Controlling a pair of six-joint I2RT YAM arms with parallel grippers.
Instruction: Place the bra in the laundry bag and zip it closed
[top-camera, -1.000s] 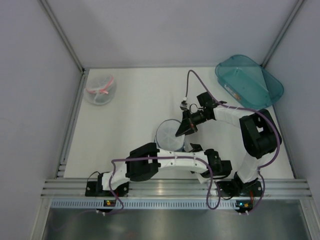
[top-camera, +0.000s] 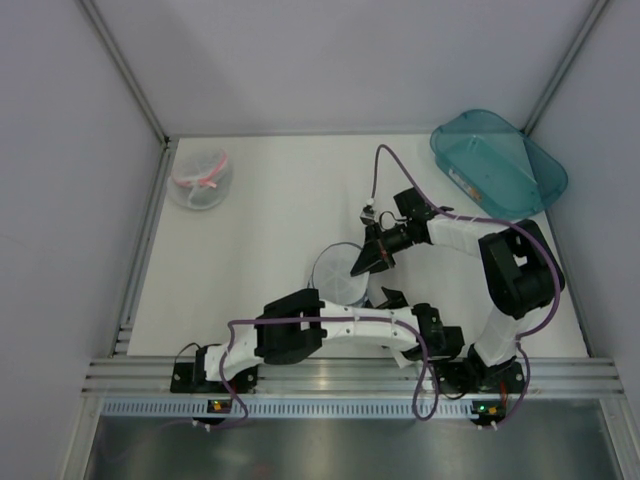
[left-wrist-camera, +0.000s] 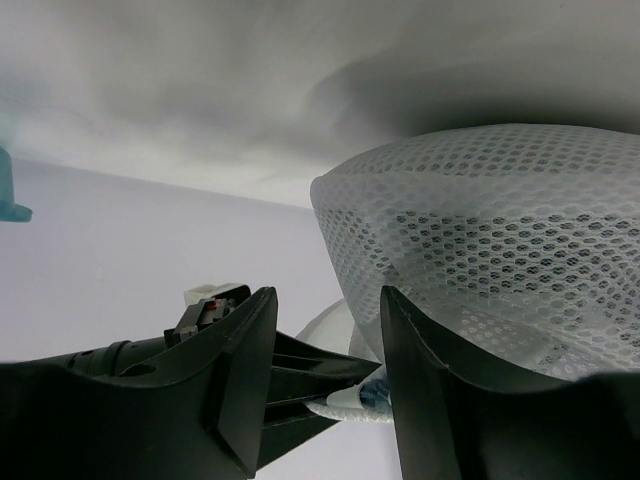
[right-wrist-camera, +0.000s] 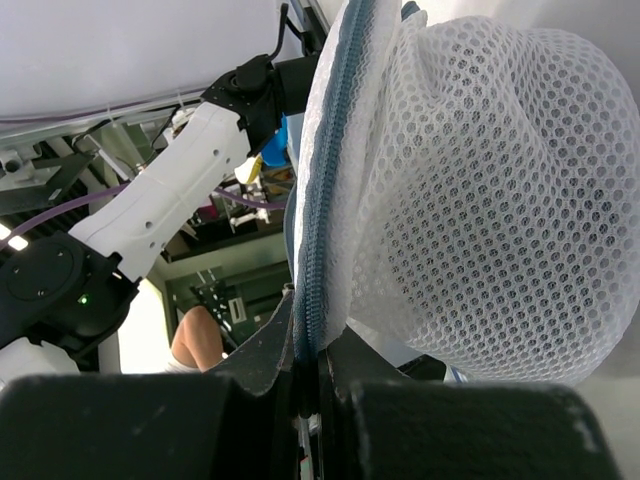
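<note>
A white mesh laundry bag (top-camera: 338, 275) with a blue-grey zipper is at the table's centre. My right gripper is shut on the bag's zipper edge (right-wrist-camera: 328, 200), which stands up from its fingers in the right wrist view. My left gripper is open, close to the mesh (left-wrist-camera: 480, 250); beyond its fingers the right gripper shows. In the top view the left arm lies across the near edge, hiding part of the bag. Another mesh bag with pink straps (top-camera: 200, 182) lies at the back left; whether it holds a bra is unclear.
A teal bin (top-camera: 480, 135) stands at the back right. The back middle and front left of the white table (top-camera: 260, 200) are clear. Walls border the table at back and sides, and a metal rail runs along the near edge.
In the top view both arms and the bag's rim have shifted very slightly towards the near edge; otherwise little differs.
</note>
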